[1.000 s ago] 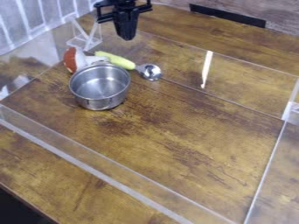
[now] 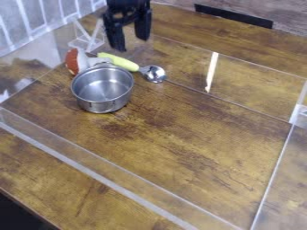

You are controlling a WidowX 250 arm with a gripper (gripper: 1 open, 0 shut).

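My black gripper (image 2: 127, 38) hangs open at the top centre of the camera view, its dark fingers pointing down above a steel pot (image 2: 103, 88). Below the fingers on the table lies a steel spoon with a pale yellow-green handle (image 2: 153, 74), with an orange-brown object (image 2: 72, 61) at the pot's upper left. Nothing shows between the fingers, which are blurred.
The wooden table (image 2: 204, 144) is mostly clear at the centre and right, bordered by transparent walls. A thin white strip (image 2: 211, 72) stands right of the spoon. A white rack-like item (image 2: 86, 38) sits at the back left.
My gripper has moved down and forward from the top edge toward the objects on the table. The objects have not moved.
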